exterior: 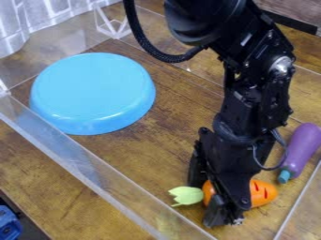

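My black gripper (pixel 226 187) is low at the lower right, its fingers around an orange toy carrot (pixel 261 192) with a pale green top (pixel 186 195) that pokes out to the left. The fingers cover much of the carrot, and I cannot tell whether they are closed on it.
A light blue round object (pixel 92 86) sits at the upper left. A purple toy eggplant (pixel 298 150) lies just right of the gripper. A clear wall (pixel 100 178) runs diagonally along the lower left, with a blue object (pixel 7 225) beyond it. The wooden middle floor is clear.
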